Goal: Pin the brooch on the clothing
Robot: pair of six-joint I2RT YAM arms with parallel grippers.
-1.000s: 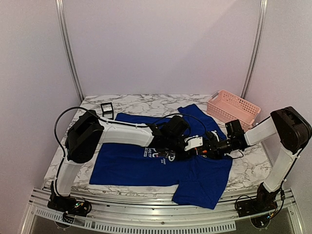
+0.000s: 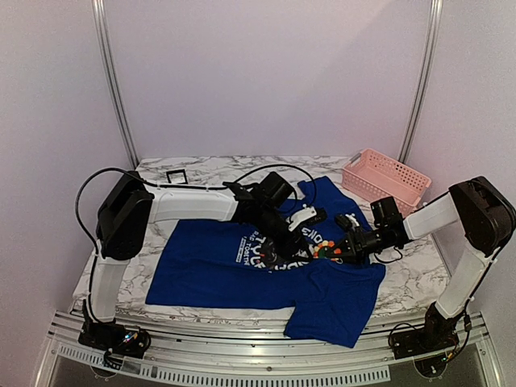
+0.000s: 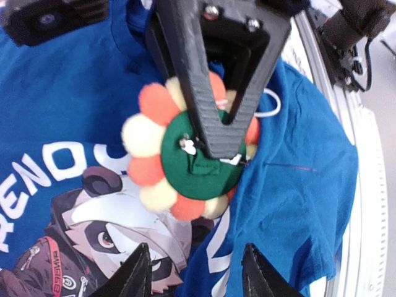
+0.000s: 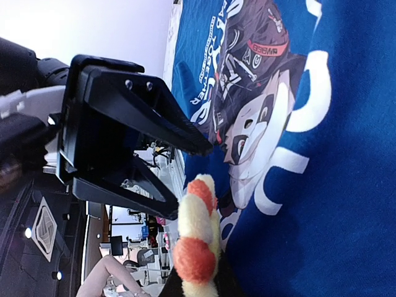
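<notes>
The blue clothing (image 2: 218, 274) with a panda print lies spread on the table. Over its printed chest is the flower brooch (image 3: 154, 136), orange and cream petals round a green centre, with my right gripper (image 2: 347, 247) shut on it. In the left wrist view the right gripper's black fingers cross the brooch's middle. My left gripper is part open just beside the brooch, nothing seen between its fingertips; in the right wrist view it hangs over the cloth left of the brooch.
A pink basket (image 2: 385, 169) stands at the back right. A small black frame (image 2: 176, 177) sits at the back left. Bare marble shows along the back of the table.
My left arm has risen and drawn back slightly toward the back left, uncovering more of the brooch. The right gripper stays about where it was.
</notes>
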